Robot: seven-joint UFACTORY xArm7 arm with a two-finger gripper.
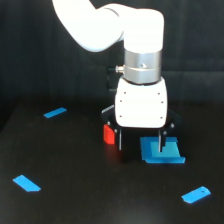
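Note:
My gripper [141,142] points down over the dark table, its two dark fingers wide apart. Between them I can make out dark table and part of a blue object, no held object. Just left of the left finger lies a small red object [108,134], partly hidden behind the hand. A bright blue object [160,152], like a shallow box or tray, rests by the right finger and is partly covered by it. Whether either finger touches these things cannot be told from this one angle.
Blue tape strips mark the table at the back left [55,112], front left [27,184] and front right [196,195]. The front middle and left of the table are bare. A dark curtain [35,50] hangs behind.

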